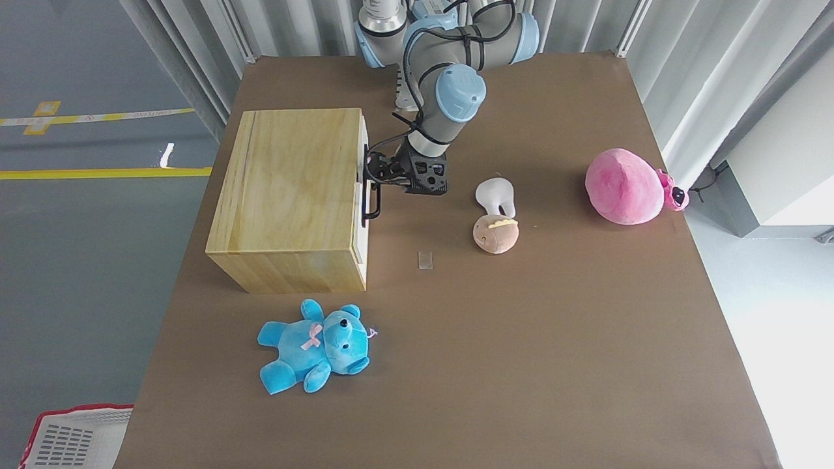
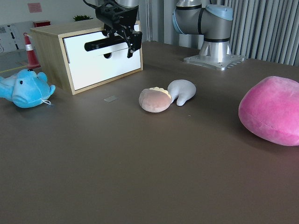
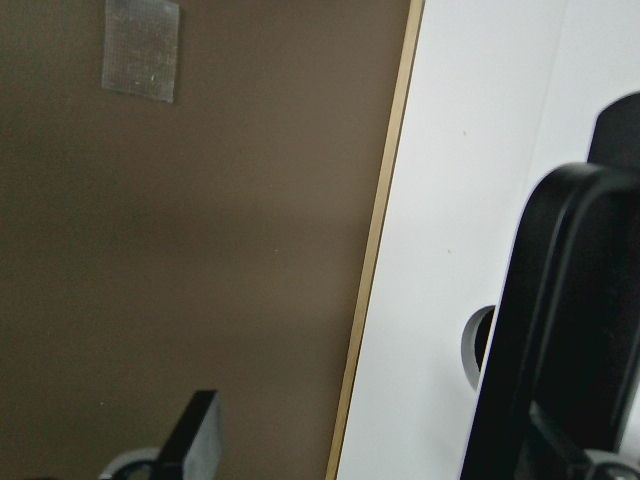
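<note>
My gripper [image 1: 391, 176] is at the white drawer front [image 2: 103, 65] of a wooden cabinet [image 1: 285, 180], by the long black handle [image 2: 98, 44]. In the wrist view the handle [image 3: 555, 320] fills the right, close against one finger, and the other finger [image 3: 195, 445] is over the table; whether the fingers are shut on anything is unclear. The upper drawer appears pulled slightly out.
A blue bear [image 1: 320, 352] lies before the cabinet. A beige-and-white plush [image 1: 494, 234] lies to its right, a pink plush [image 1: 625, 187] at the table's right edge. The front right of the table [image 1: 586, 352] is clear.
</note>
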